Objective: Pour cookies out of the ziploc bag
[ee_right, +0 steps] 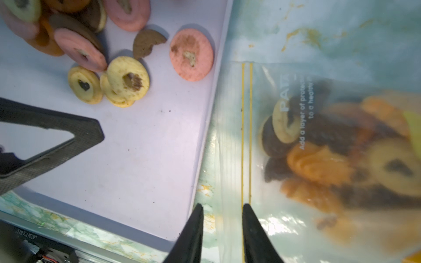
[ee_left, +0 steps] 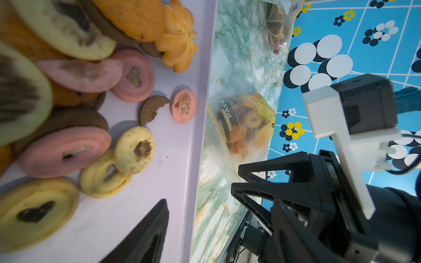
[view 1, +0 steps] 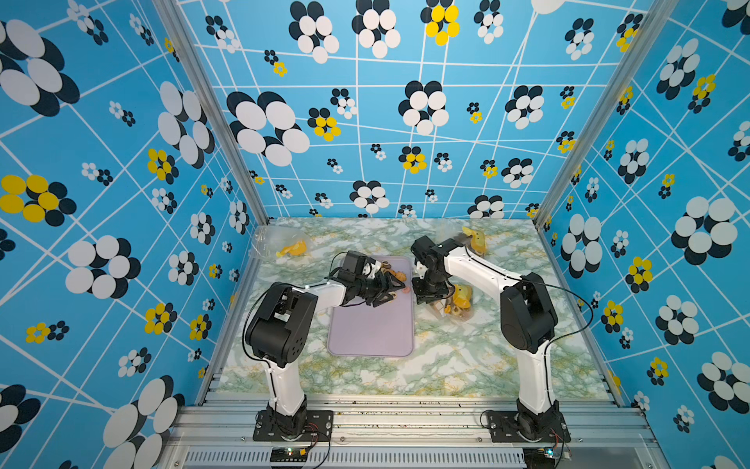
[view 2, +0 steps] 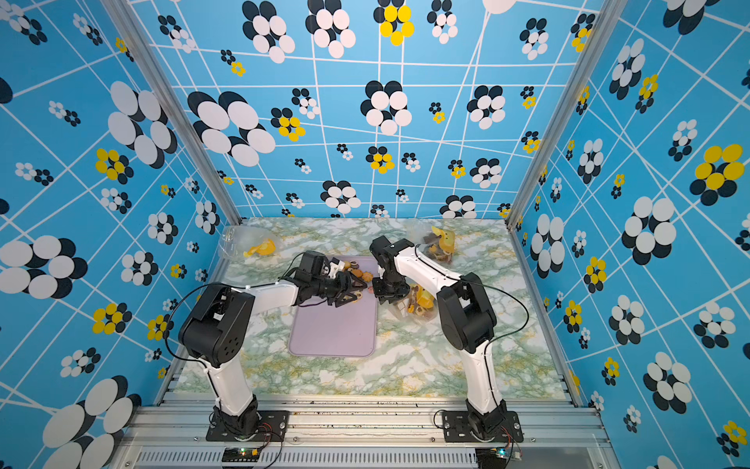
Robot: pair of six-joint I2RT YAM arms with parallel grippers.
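A clear ziploc bag (ee_right: pixel 333 144) full of cookies lies flat on the table to the right of the lilac tray (ee_right: pixel 144 175), its yellow-lined zip edge facing the tray. My right gripper is part open above that edge, with the zip strip (ee_right: pixel 246 131) in view between and beyond its fingertips; nothing visibly gripped. Over the tray, my left gripper stands open and empty. Loose cookies (ee_left: pixel 65 144) are heaped at the tray's far end, and a small pink one (ee_left: pixel 183 106) sits near its right rim.
Another bag (view 2: pixel 440 244) with cookies lies at the back right. A clear bag (view 1: pixel 283 244) with a yellow print lies at the back left. The tray's front half is bare, and the two grippers stand close together.
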